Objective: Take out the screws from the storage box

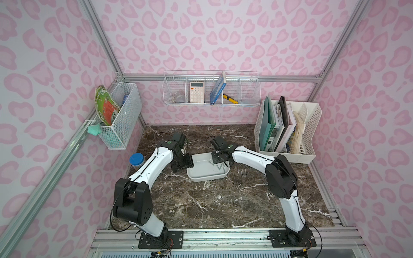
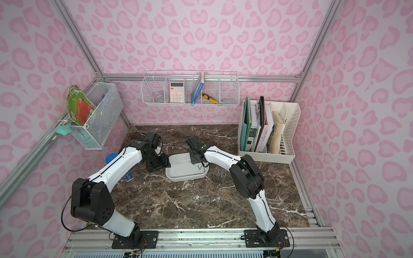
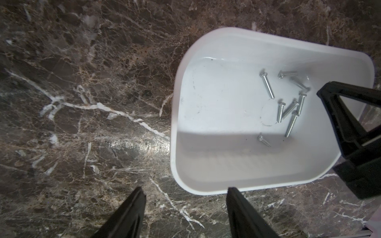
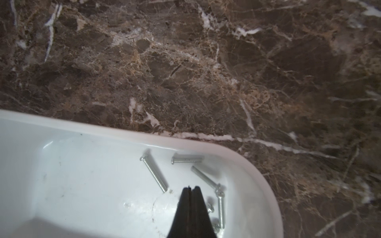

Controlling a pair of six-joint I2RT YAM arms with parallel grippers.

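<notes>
The white storage box (image 3: 222, 166) stands on the dark marble table, with several silver screws (image 3: 267, 85) loose on its floor, mostly toward its right end. Over that end hangs my right gripper. It is shut, and nothing shows between its fingertips; some screws are partly hidden behind it in the right wrist view. At the box's left, my left gripper points down with its fingers (image 3: 133, 210) spread wide and nothing between them. The top left view shows the box (image 1: 206, 177) between both arms.
A few thin screws (image 1: 243, 172) lie on the table just right of the box. A blue-lidded jar (image 1: 136, 159) stands at left beside the left arm. A white file holder (image 1: 296, 158) with folders occupies the back right. The front table area is clear.
</notes>
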